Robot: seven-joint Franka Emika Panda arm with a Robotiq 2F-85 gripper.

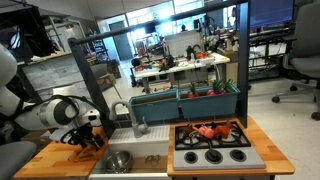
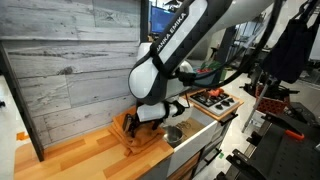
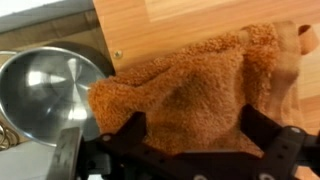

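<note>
An orange-brown towel (image 3: 195, 95) lies crumpled on the wooden counter, filling the middle of the wrist view, with one edge against the metal bowl. My gripper is open above it, its two dark fingers (image 3: 130, 130) spread on either side of the cloth. In the second exterior view the towel (image 2: 145, 140) sits right under the gripper (image 2: 150, 127). From the first exterior view, the arm hides part of the towel (image 1: 88, 153); the gripper (image 1: 92, 143) is low over the counter's left section. Whether the fingers touch the cloth, I cannot tell.
A round metal bowl (image 3: 50, 90) stands beside the towel, in the sink area (image 1: 150, 160). The faucet (image 1: 128, 112) rises behind it. Farther right is a stove (image 1: 212, 155) with colourful items on top. Bare wooden counter (image 2: 80, 155) lies left of the towel.
</note>
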